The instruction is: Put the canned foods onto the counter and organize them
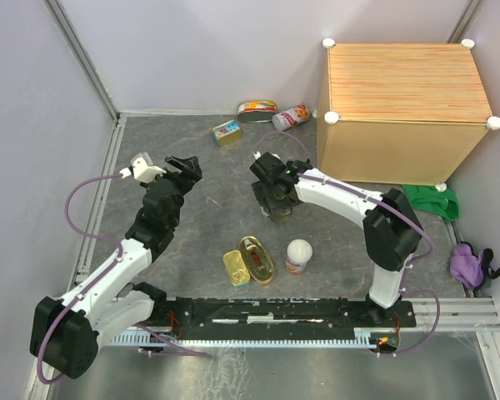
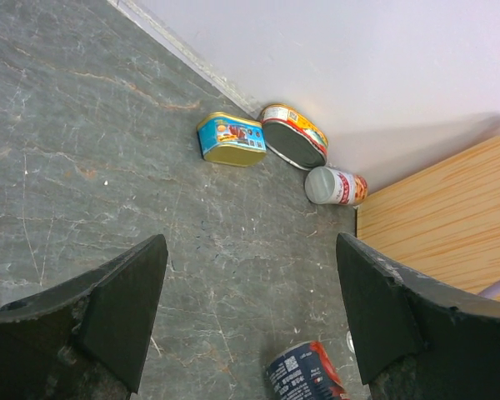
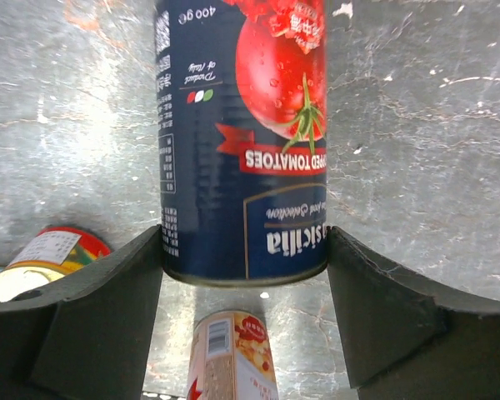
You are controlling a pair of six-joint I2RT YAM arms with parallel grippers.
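A dark blue can of chopped tomatoes [image 3: 242, 158] fills the space between the fingers of my right gripper in the right wrist view. The fingertips reach its two sides; whether they press on it I cannot tell. From above, my right gripper [image 1: 271, 198] hides most of this can, while the left wrist view shows part of it, the blue can [image 2: 304, 373], at the lower edge. My left gripper [image 1: 183, 169] is open and empty, over the left of the counter. Against the back wall are a blue-yellow tin [image 1: 227, 132], an oval tin [image 1: 257, 111] and a lying can [image 1: 291, 117].
Near the front lie a gold oval tin [image 1: 257, 259] and a yellow tin [image 1: 236, 268], with a white-topped can [image 1: 297, 255] beside them. A wooden box [image 1: 404, 146] occupies the back right. A green cloth [image 1: 432, 202] lies before it. The left-middle counter is clear.
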